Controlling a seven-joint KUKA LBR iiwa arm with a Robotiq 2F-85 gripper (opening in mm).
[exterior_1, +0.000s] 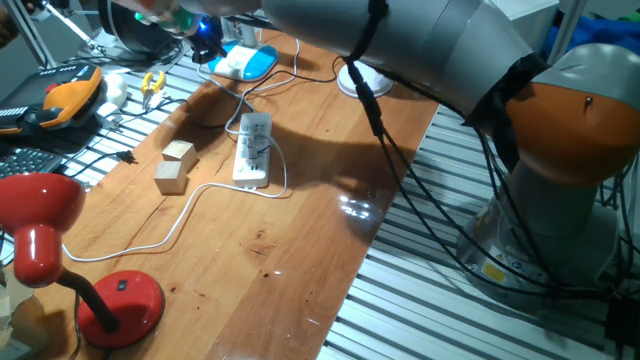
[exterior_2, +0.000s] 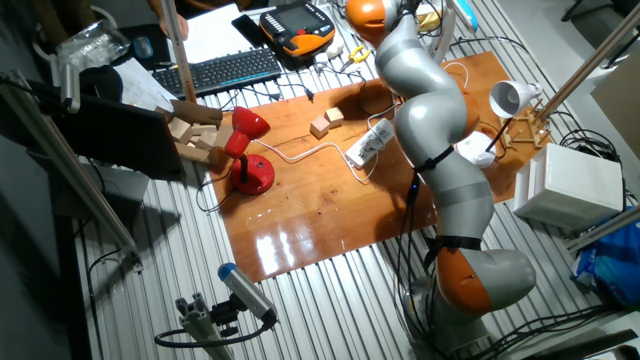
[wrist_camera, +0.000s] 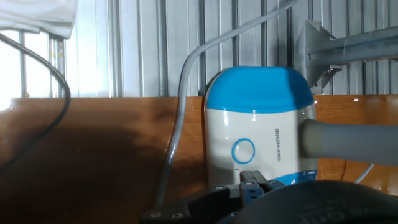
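In the wrist view my gripper shows at the bottom edge, its fingertips close together with nothing visible between them. Just beyond them in that view lies a white lamp base (wrist_camera: 261, 140) with blue ends, a round blue-ringed button and a pale stalk. From the first exterior view, the gripper (exterior_1: 208, 48) is a small dark shape at the top, close to the blue and white base (exterior_1: 247, 62). Whether they touch cannot be made out. The arm hides the gripper's surroundings in the second exterior view.
A white power strip (exterior_1: 252, 150) with cables lies mid-table, beside two wooden blocks (exterior_1: 174, 168). A red lamp (exterior_1: 122, 308) stands at the near left. A second white lamp (exterior_2: 512, 97) is at the table's other end. The wood between red lamp and robot base is bare.
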